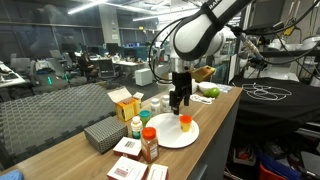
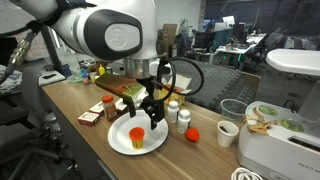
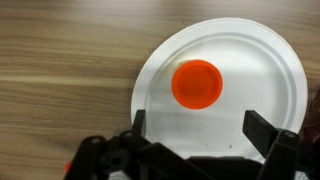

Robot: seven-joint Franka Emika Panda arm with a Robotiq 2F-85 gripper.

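Note:
An orange-topped cup with a yellow lower part stands upright on a round white plate (image 1: pixel 165 136); in the wrist view the orange cup (image 3: pixel 197 84) shows from above, inside the rim of the plate (image 3: pixel 273 72). My gripper is open, its two dark fingers spread wide with nothing between them. The cup lies just beyond the fingertips in that view. From the side, the gripper (image 1: pixel 180 103) hangs above the plate, clear of the cup. In the second exterior view the cup (image 2: pixel 137 137) sits below the gripper and a little to its left.
Bottles (image 1: pixel 149 145) and small boxes (image 1: pixel 128 147) crowd the table left of the plate, with a grey mesh box (image 1: pixel 107 134) behind. White jars (image 2: pixel 183 121), a red ball (image 2: pixel 194 135) and a white mug (image 2: pixel 227 133) stand on the plate's other side.

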